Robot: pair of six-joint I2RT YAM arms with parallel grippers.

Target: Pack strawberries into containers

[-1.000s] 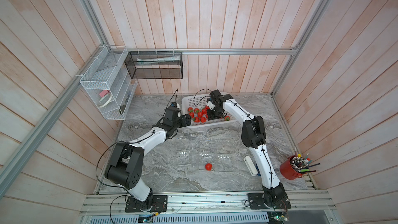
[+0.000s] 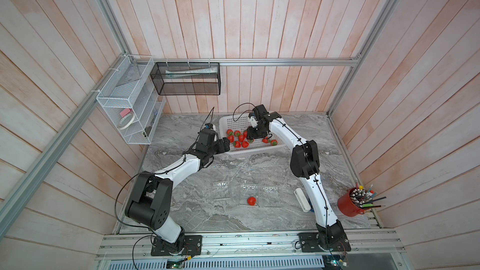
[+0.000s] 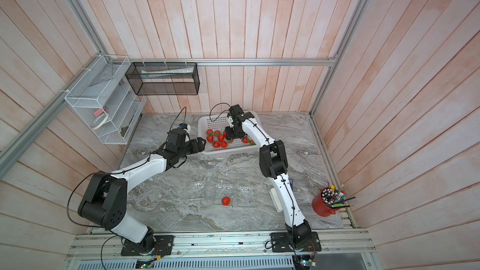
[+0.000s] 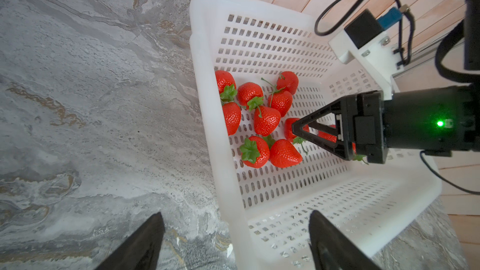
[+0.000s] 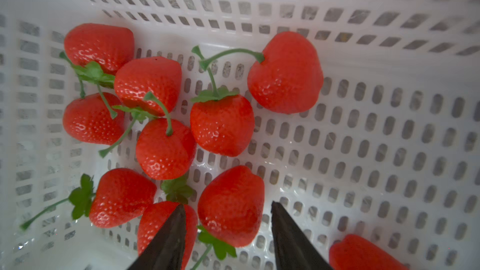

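Observation:
Several red strawberries (image 4: 266, 120) lie in the left part of a white perforated basket (image 4: 220, 170). Down inside it, my right gripper has its fingers apart, with one strawberry (image 5: 232, 200) between and just beyond the fingertips; no grip on it shows. Outside the basket's left side hovers my left gripper, open and empty. Clear plastic containers (image 2: 220, 184), hard to make out, stand on the front middle of the table. A lone strawberry (image 2: 251, 200) sits among them, apparently in the middle one.
A white elongated object (image 2: 302, 199) lies beside the right arm. At the right edge stands a red pot of pens (image 2: 350, 205). Wire racks (image 2: 131, 102) hang at back left. Bare marble lies between the basket and the containers.
My right gripper has shifted slightly to the left among the strawberries. The left arm has hardly moved.

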